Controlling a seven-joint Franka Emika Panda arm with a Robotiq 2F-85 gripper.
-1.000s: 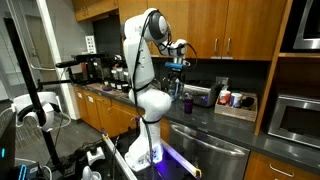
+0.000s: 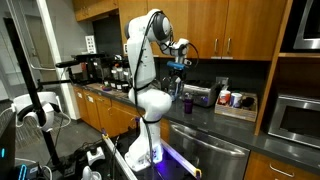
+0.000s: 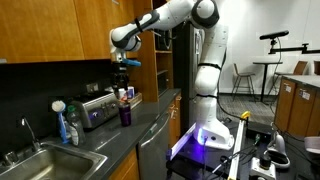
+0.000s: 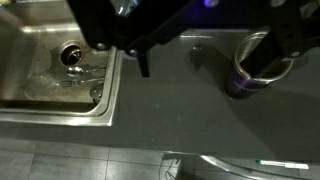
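Note:
My gripper hangs above the counter, its two dark fingers set wide apart in the wrist view, with mostly bare counter showing between them. A dark purple canister with an open top stands on the counter beneath the right-hand finger, which partly hides it. In exterior view 2 the same purple canister stands upright near the counter's front edge, below the gripper. Exterior view 1 shows the gripper raised in front of the wall cabinets, apart from the counter.
A steel sink with utensils in it lies to the left in the wrist view. A toaster and bottles stand along the wall. In exterior view 1, a wooden box of items sits farther right, with clear counter before it.
The raised part of the arm and the gripper have shifted slightly in exterior view 1. The objects on the counter look the same.

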